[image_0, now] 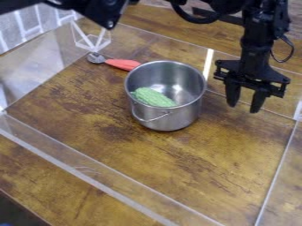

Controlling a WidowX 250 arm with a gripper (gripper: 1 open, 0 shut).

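My black gripper [245,94] is low over the wooden table at the right, to the right of a steel pot, with its two fingers apart and nothing visible between them. The steel pot [181,86] stands in the middle, holding a green ridged object [153,99] that looks like a corn cob. Behind and left of the pot lies a utensil with an orange handle [123,64].
Clear plastic edging runs along the left and right sides of the work area. A pale strip [209,64] lies behind the pot. The wooden table [141,172] is bare in front.
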